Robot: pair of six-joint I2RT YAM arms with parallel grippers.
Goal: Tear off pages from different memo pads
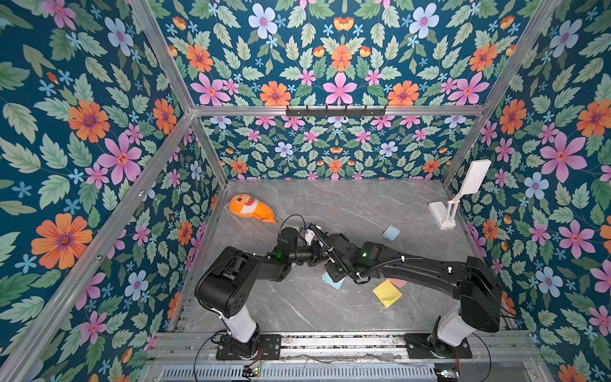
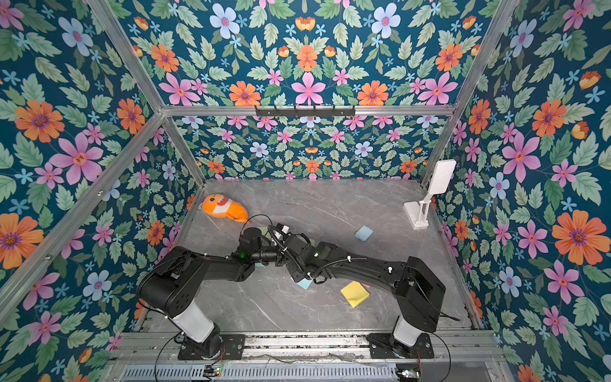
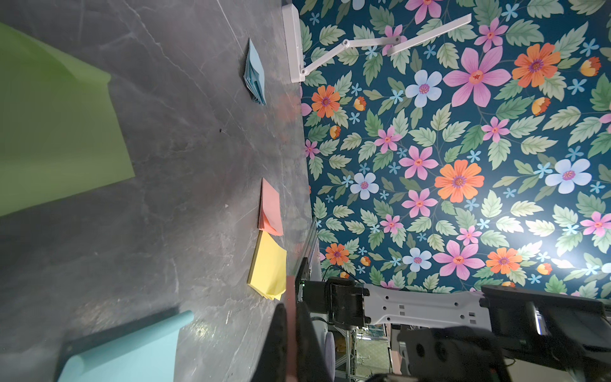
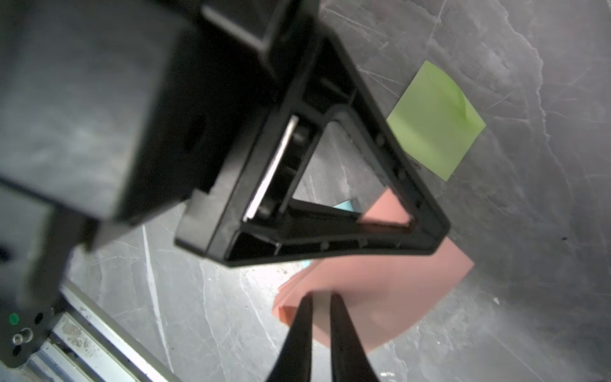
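Note:
My two grippers meet over the middle of the table. The left gripper is shut on a pink memo pad, seen edge-on as a thin strip there and broadside in the right wrist view as a pink face (image 4: 388,286), with slightly parted layers at one corner. The tips of the right gripper are shut against this face; whether a page is pinched between them is unclear. Torn-looking single sheets, one green (image 4: 436,121) and one light blue (image 3: 127,356), lie on the table below. A yellow pad (image 1: 387,293) overlaps another pink pad (image 3: 270,207) at right.
Farther back lies a small blue pad (image 1: 390,233). A white lamp (image 1: 448,210) stands at the right rear, and an orange plush toy (image 1: 245,205) rests at the left rear. Bare table shows along the back and at front left.

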